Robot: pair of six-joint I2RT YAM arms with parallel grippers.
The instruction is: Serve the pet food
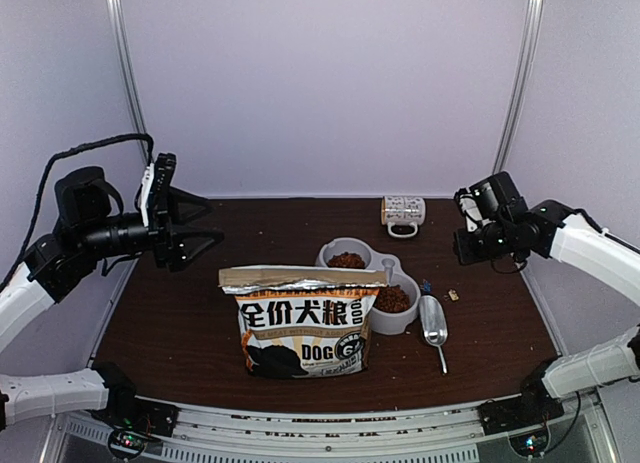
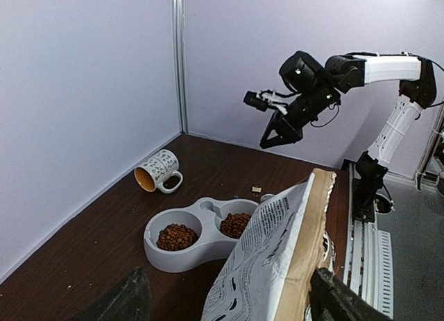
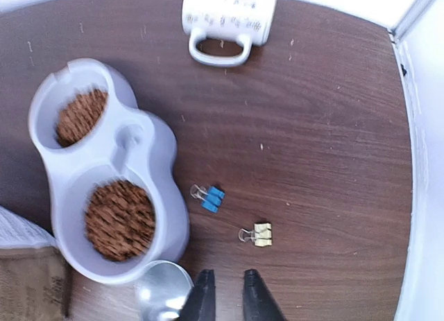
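A dog food bag stands front-centre, its kraft top edge showing in the left wrist view. Behind it is the grey double bowl, both compartments holding brown kibble. A metal scoop lies right of the bowl. My left gripper hangs open in the air at the left, nothing between its fingers. My right gripper is raised above the table at the right, with its fingertips apart and nothing seen between them.
A white mug lies on its side at the back. A blue binder clip and a cream one lie right of the bowl. The table's left part and back centre are clear.
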